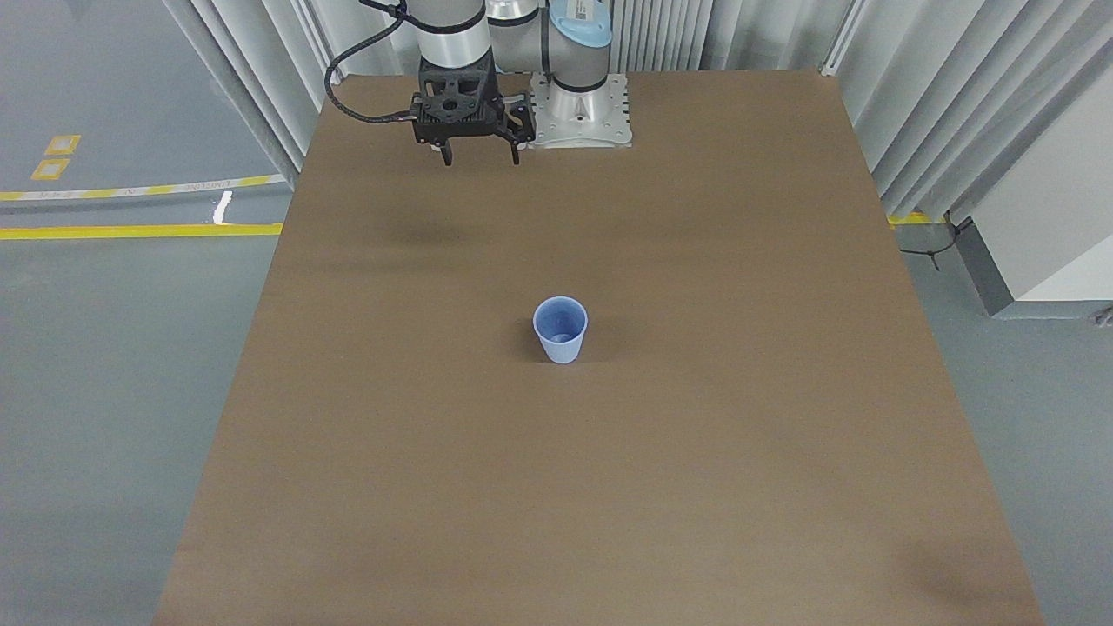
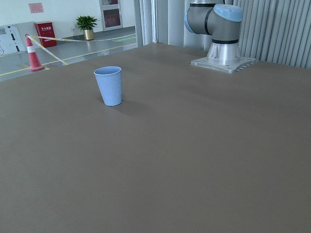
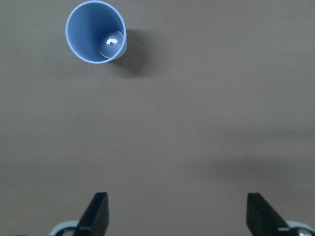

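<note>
A light blue plastic cup (image 1: 559,334) stands upright and empty near the middle of the brown tabletop (image 1: 563,480); the left view shows the cup (image 2: 109,87) with a ribbed side. My gripper (image 1: 480,158) hangs over the far part of the table, behind the cup in the front view. In the wrist view the cup (image 3: 96,32) is at the upper left, apart from my gripper, whose fingers stand wide open with bare tabletop between them.
The arm's base plate (image 1: 610,125) is fixed at the far edge, with curtains behind. The table around the cup is clear. In the left view, a cone, red box and plant stand on the floor beyond the table.
</note>
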